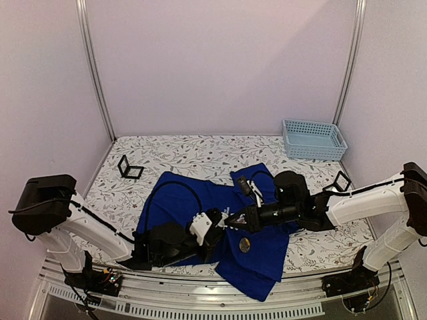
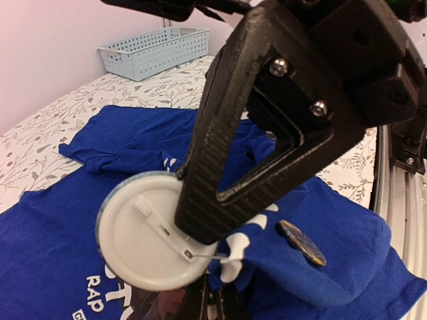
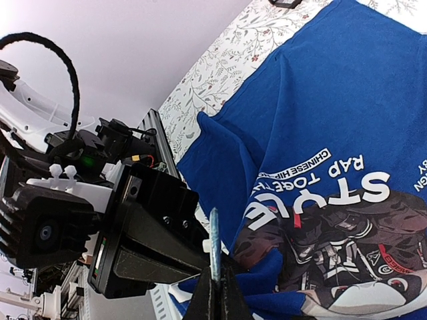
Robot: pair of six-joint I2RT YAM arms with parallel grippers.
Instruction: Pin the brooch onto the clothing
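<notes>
In the left wrist view the brooch [image 2: 143, 233] shows its round white back, with the thin pin [image 2: 212, 257] swung out toward the blue cloth; whether its tip pierces the fabric cannot be told. My right gripper is shut on the brooch, seen edge-on in the right wrist view. Facing it, my left gripper is shut low beside the brooch. A raised fold of the blue shirt [image 2: 127, 127] touches the area of its fingertips; any cloth between them is hidden. Both grippers nearly meet over the shirt in the top view.
A second, dark gold-patterned disc [image 2: 301, 243] lies on the shirt. At the back right stands a light blue basket [image 1: 313, 141]. A small black stand [image 1: 130, 169] is at the left. Patterned table behind the shirt is clear.
</notes>
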